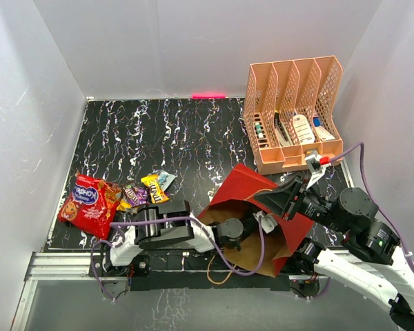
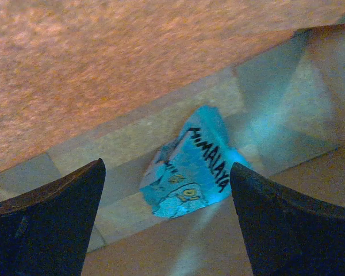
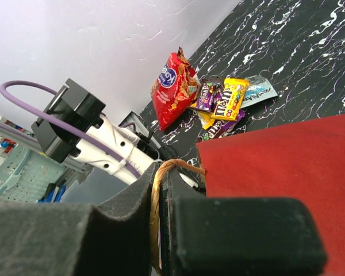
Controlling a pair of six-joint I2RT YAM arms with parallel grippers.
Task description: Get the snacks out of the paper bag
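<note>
The red paper bag [image 1: 236, 185] lies tipped on the table's front right, its brown inside facing the left arm. My right gripper is shut on the bag's twisted paper handle [image 3: 178, 163]. Inside the bag, my left gripper stands open, with a blue "Himalaya" packet [image 2: 210, 150] ahead between its fingertips and nothing gripped. From above, the bag hides that packet and the left fingers. Outside, at the left, lie a red snack bag [image 1: 91, 205], a purple packet [image 1: 135, 195], a yellow M&M's packet [image 1: 154, 187] and a pale blue packet [image 1: 165, 180].
A peach-coloured organizer [image 1: 270, 155] holding several small items stands at the back right, behind the bag. A pink strip [image 1: 208, 95] lies along the back edge. The dark marbled table [image 1: 159, 134] is otherwise clear through its middle and back.
</note>
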